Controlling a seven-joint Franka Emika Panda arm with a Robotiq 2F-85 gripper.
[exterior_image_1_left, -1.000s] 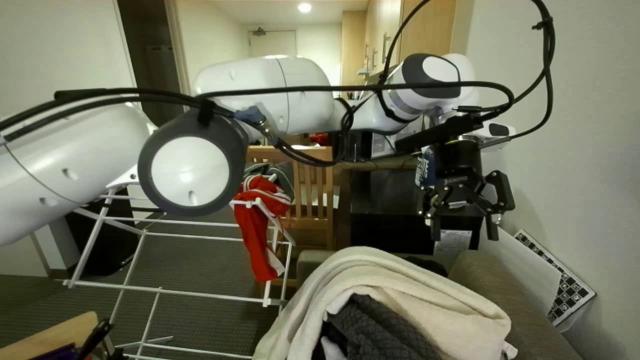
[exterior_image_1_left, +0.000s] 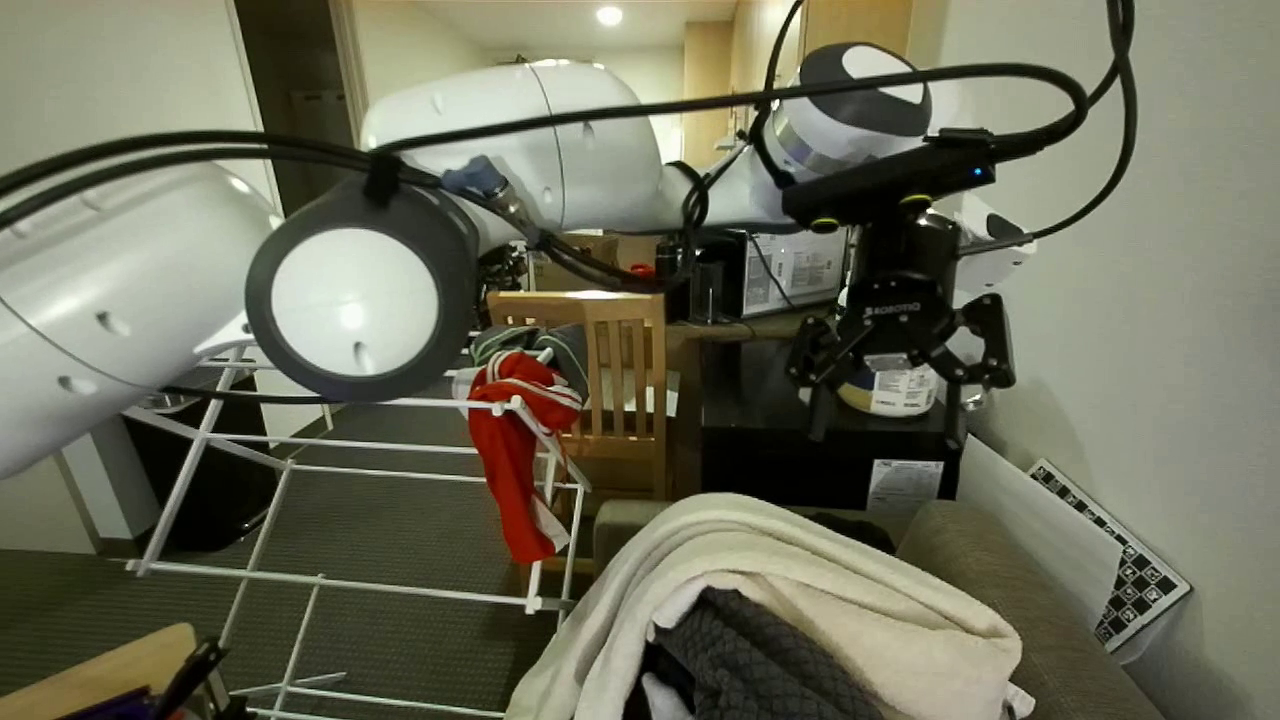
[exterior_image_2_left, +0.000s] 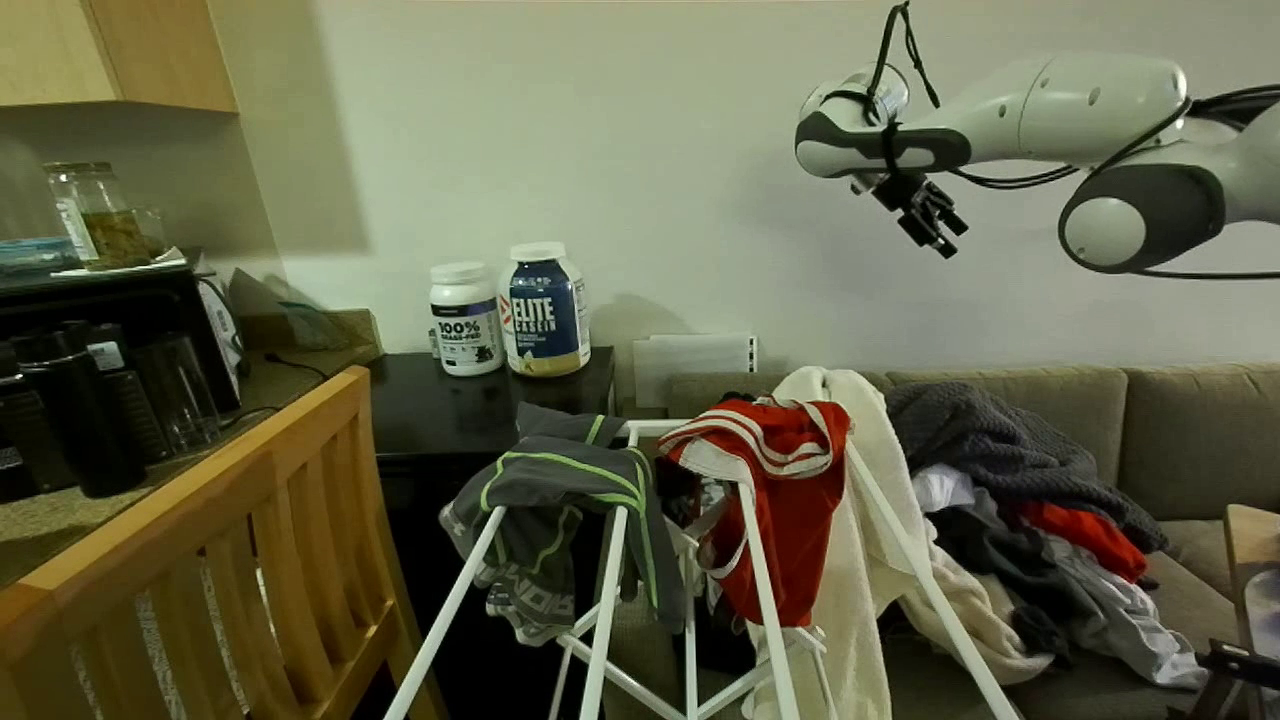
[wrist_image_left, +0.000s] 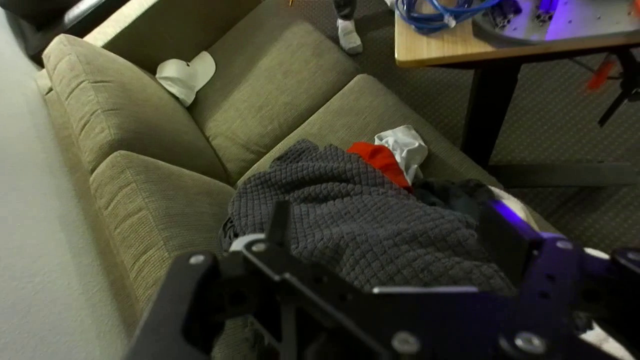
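High above the couch, my gripper (exterior_image_1_left: 888, 426) stands open with nothing between its fingers. In the second exterior view the gripper (exterior_image_2_left: 948, 240) hangs in front of the bare wall, well clear of the laundry. The wrist view looks down past the spread fingers onto a dark grey quilted cloth (wrist_image_left: 360, 210) heaped on the couch (wrist_image_left: 162, 204). A red cloth (wrist_image_left: 381, 162) and a white cloth (wrist_image_left: 405, 147) poke out at the heap's far side. A cream blanket (exterior_image_1_left: 732, 528) is draped over the near end of the couch.
A white drying rack (exterior_image_2_left: 606, 576) carries a red garment (exterior_image_2_left: 792, 516) and a grey garment with green trim (exterior_image_2_left: 564, 480). Two tubs, one white (exterior_image_2_left: 465, 324) and one blue (exterior_image_2_left: 546, 312), stand on a black cabinet (exterior_image_2_left: 420, 414). A wooden table (wrist_image_left: 432, 51) borders the couch.
My arm and gripper have risen, and the gripper has shifted slightly left in the first exterior view. It was open before too. The laundry and rack look unmoved.
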